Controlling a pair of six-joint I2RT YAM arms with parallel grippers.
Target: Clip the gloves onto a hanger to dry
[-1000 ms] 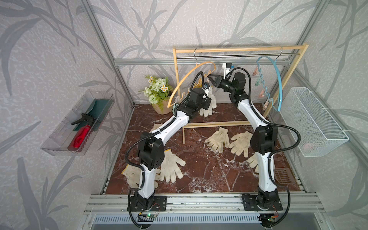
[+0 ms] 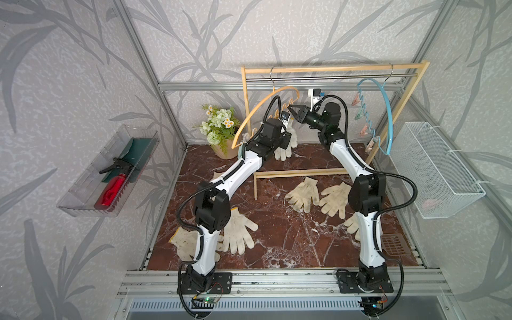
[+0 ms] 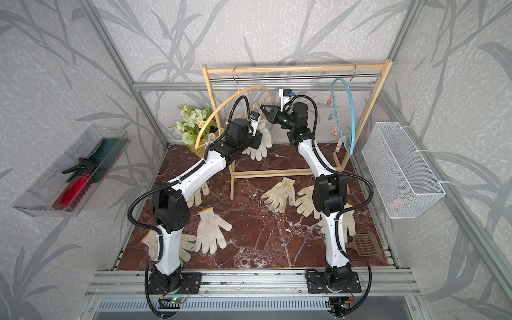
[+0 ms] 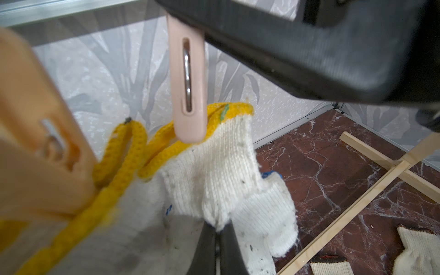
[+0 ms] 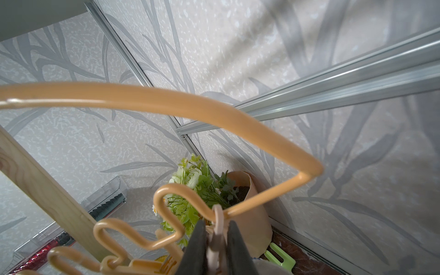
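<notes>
An orange hanger (image 5: 275,142) with clips hangs from the wooden rack's left part. My left gripper is shut on the yellow-cuffed white glove (image 4: 210,169), pinching its knit just below the cuff. A pale pink clip (image 4: 188,128) hangs over that cuff, with an orange clip (image 4: 55,174) beside it. My right gripper, above and to the right of the left one, is shut on a pale pink clip (image 5: 217,213) on the hanger. Whether the clip bites the glove is unclear. Several gloves (image 2: 304,194) lie on the table.
A blue hanger (image 2: 389,117) with clips hangs at the rack's right. A flowerpot (image 5: 254,229) stands behind at left. A mesh basket (image 2: 405,160) and a plastic bin (image 2: 80,202) are on the side walls. The wooden rack (image 2: 336,66) stands at the back of the work area.
My left gripper has moved back slightly and shifted a little left with the glove. My right gripper has moved very slightly, staying at the hanger.
</notes>
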